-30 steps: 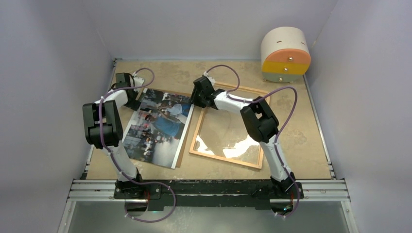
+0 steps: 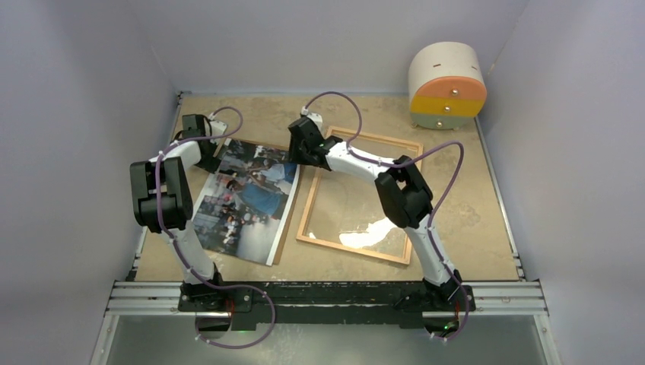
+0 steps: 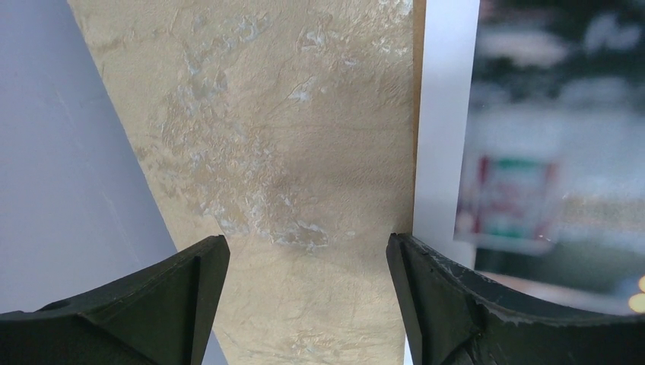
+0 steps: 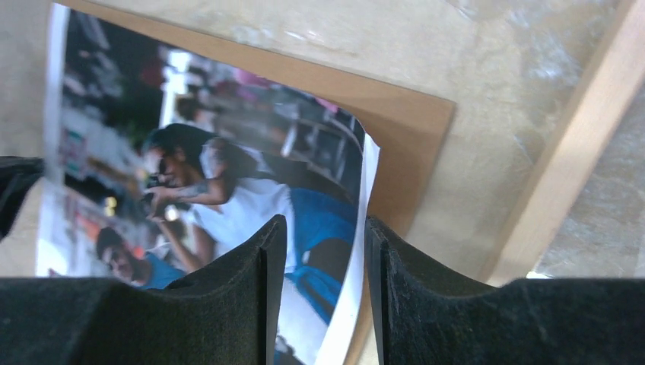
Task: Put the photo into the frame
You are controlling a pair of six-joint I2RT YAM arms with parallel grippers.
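Observation:
The photo (image 2: 243, 209), white-bordered, lies on a brown board (image 4: 411, 152) on the left of the table. The wooden frame (image 2: 306, 220) with a clear pane lies to its right. My left gripper is open at the photo's far-left edge, one finger against the white border. My right gripper is at the photo's upper right edge, fingers part open; the photo's edge (image 4: 369, 160) curves up beside the right finger, and whether it is held I cannot tell.
A rounded cabinet (image 2: 447, 84) with coloured drawers stands at the back right. Grey walls border the table. Bare table (image 2: 475, 213) lies right of the frame.
My right gripper has moved left from near the frame's corner onto the photo's upper right. The left arm looks unchanged.

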